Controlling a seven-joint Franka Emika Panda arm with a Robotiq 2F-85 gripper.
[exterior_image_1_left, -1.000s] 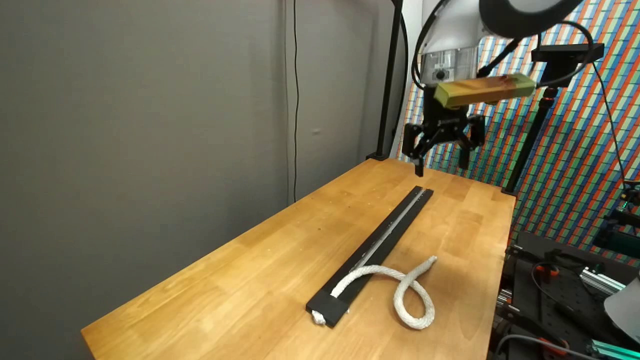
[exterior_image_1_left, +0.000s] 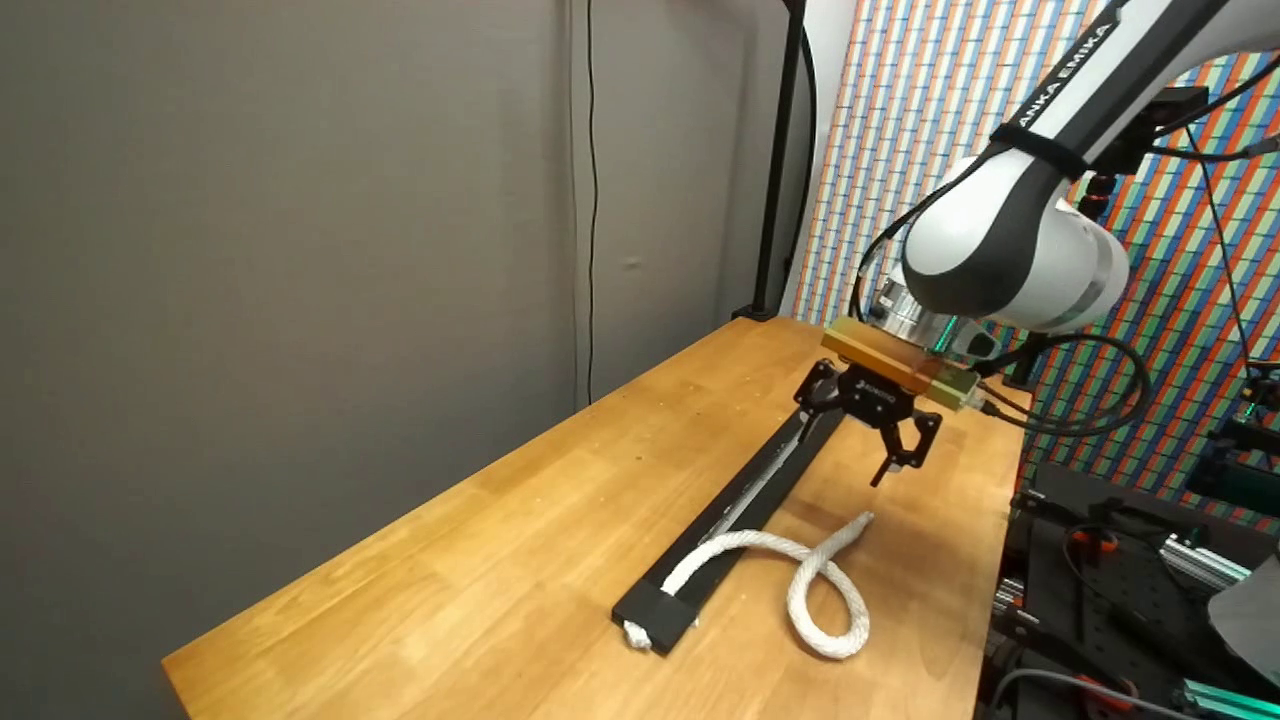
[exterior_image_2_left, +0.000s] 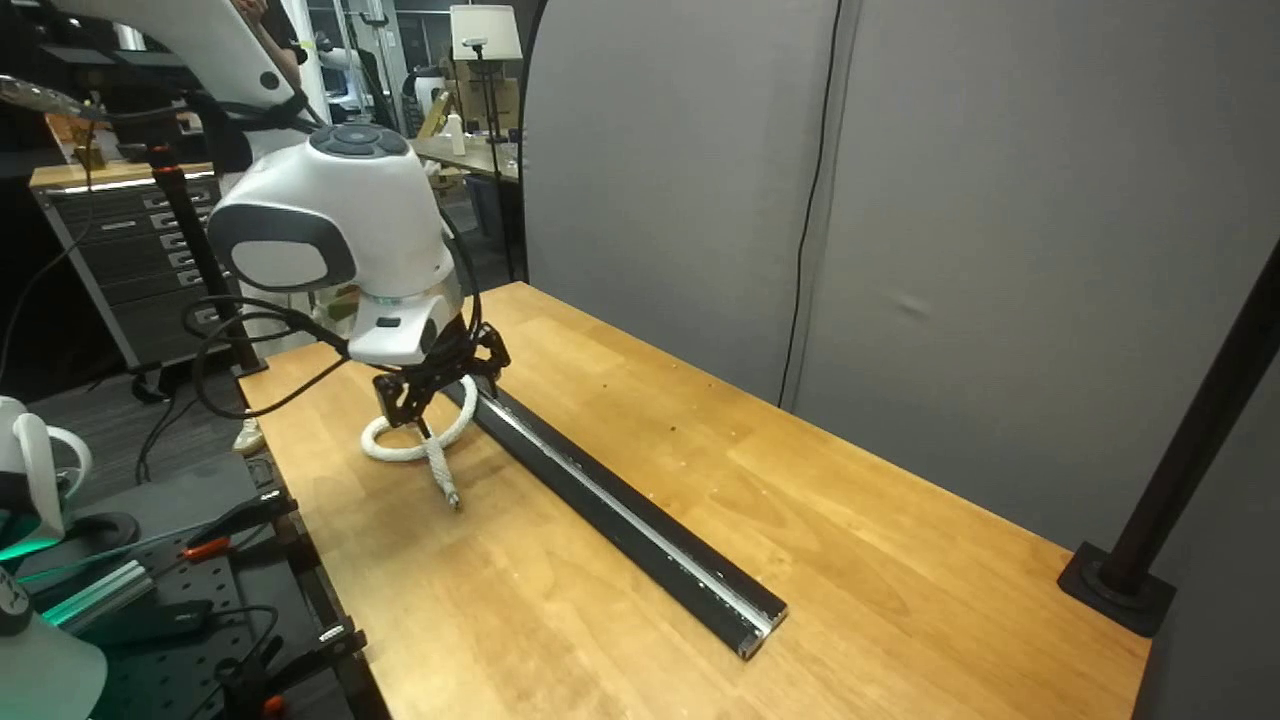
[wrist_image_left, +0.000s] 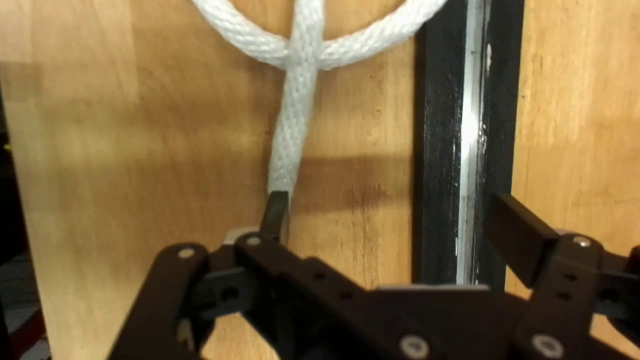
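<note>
A white braided rope (exterior_image_1_left: 843, 616) lies in a loop on the wooden table, crossing over itself near its free end. Its other end passes under a black block at the near end of a long black channel (exterior_image_1_left: 728, 518), which has a shiny metal strip along its middle. My gripper (exterior_image_1_left: 843, 451) is open above the table, its fingers spread wide and nothing held between them. In the wrist view one finger (wrist_image_left: 276, 216) covers the rope's free end, while the other reaches over the channel (wrist_image_left: 441, 180). The rope (wrist_image_left: 295, 114) runs straight up from the first finger to its crossing.
The table (exterior_image_1_left: 480, 564) is clear to the left of the channel. A grey partition (exterior_image_1_left: 360, 240) stands along its far side, and a black pole (exterior_image_2_left: 1188, 432) rises from a corner. A dark equipment cart (exterior_image_2_left: 180, 600) adjoins the opposite edge.
My gripper has come down and toward the rope, and the wrist has tilted. Rope and channel lie as before, and the fingers remain open.
</note>
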